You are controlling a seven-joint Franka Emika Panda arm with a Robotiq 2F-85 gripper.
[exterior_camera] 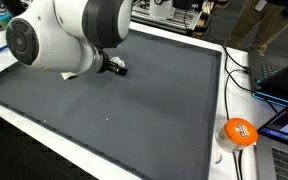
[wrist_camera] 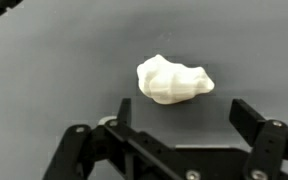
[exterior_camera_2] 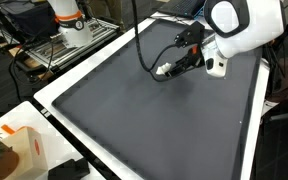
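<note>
A small, lumpy white object (wrist_camera: pixel 172 80) lies on the dark grey tabletop (wrist_camera: pixel 54 75), just ahead of my gripper in the wrist view. My black fingers (wrist_camera: pixel 136 135) stand wide apart, with nothing held between them. In exterior view 1 the gripper (exterior_camera: pixel 116 69) is low over the table and partly covers the white object (exterior_camera: pixel 118 61). From exterior view 2, the white object (exterior_camera_2: pixel 164 70) shows beside the dark gripper, whose exact fingertips are hard to make out.
A white patch (exterior_camera: pixel 67 75) shows under the arm; what it is cannot be told. An orange-topped object (exterior_camera: pixel 238 133) stands off the table's right side, near laptops and cables. The table's front and right are clear.
</note>
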